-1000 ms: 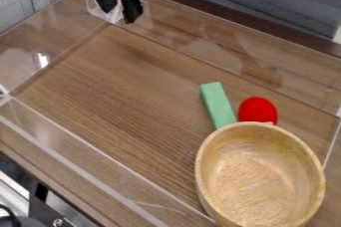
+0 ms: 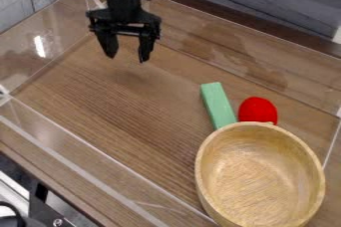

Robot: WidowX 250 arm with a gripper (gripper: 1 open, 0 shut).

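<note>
My black gripper hangs over the back left of the wooden table, open, with its fingers apart and nothing clearly between them. A green block lies at the right middle of the table. A red round object sits just right of it. A large tan bowl fills the lower right.
The middle and left of the wooden table are bare. The table's left edge and some dark cables show at the lower left corner.
The gripper has come toward the camera and lower in view from the back edge. The block, red object and bowl have not moved.
</note>
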